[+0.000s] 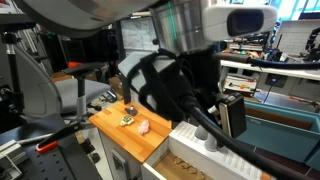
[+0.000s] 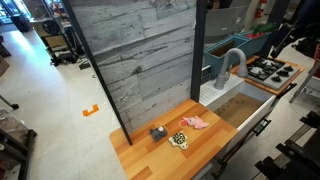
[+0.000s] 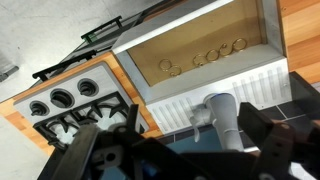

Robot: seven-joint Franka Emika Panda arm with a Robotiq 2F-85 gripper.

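My gripper shows at the bottom of the wrist view, its dark fingers (image 3: 128,132) spread wide apart with no object visible between them. Beyond the gap lies the grey faucet (image 3: 224,112), along the edge of a white sink (image 3: 180,42). Several gold-coloured rings (image 3: 211,56) rest on the sink's brown floor. In exterior view 1 the arm reaches across the sink, and a black fingertip (image 1: 236,116) hangs in front of the faucet (image 1: 201,134), partly hiding it. Contact with the faucet cannot be judged.
A pink item (image 2: 194,122), a patterned yellowish piece (image 2: 179,140) and a small dark-grey toy (image 2: 158,132) sit on the wooden counter (image 2: 145,157). A toy stove (image 3: 72,100) with knobs adjoins the sink. A blue-green bin (image 1: 275,133) stands behind. A grey panel wall (image 2: 150,62) backs the counter.
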